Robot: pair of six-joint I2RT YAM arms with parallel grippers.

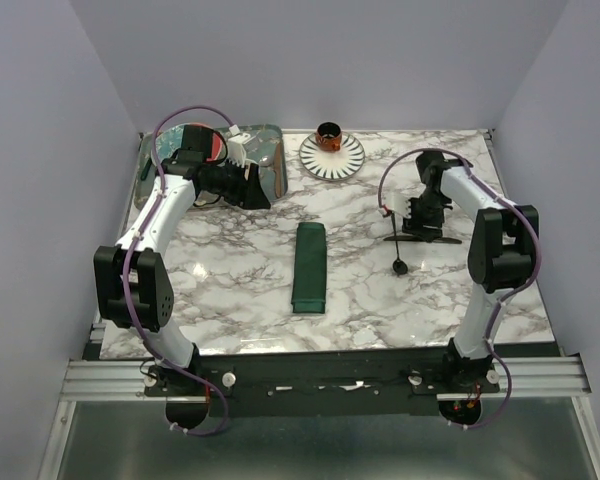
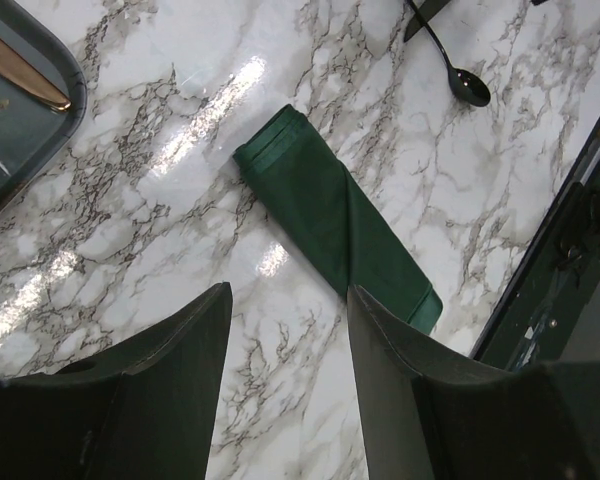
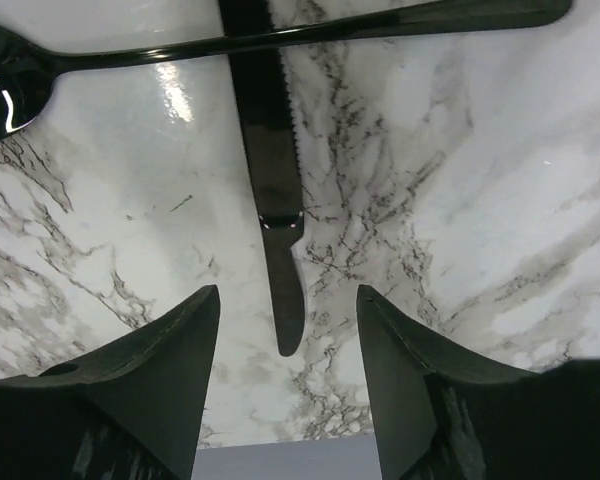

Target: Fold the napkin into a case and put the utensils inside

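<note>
The green napkin (image 1: 309,268) lies folded into a narrow rectangle at the table's centre, also seen in the left wrist view (image 2: 310,210). My open left gripper (image 1: 250,195) hangs by the tray, empty; its fingers flank bare marble in its wrist view. My right gripper (image 1: 425,225) is open above a black knife (image 3: 275,180), whose handle lies between and beyond its fingertips. A black spoon (image 3: 130,55) lies across the knife blade, its bowl toward the table's front in the top view.
A grey tray (image 1: 278,150) with plates and utensils is at back left. A striped plate (image 1: 318,165) with an orange mug (image 1: 329,136) stands at the back centre. The front right table is clear.
</note>
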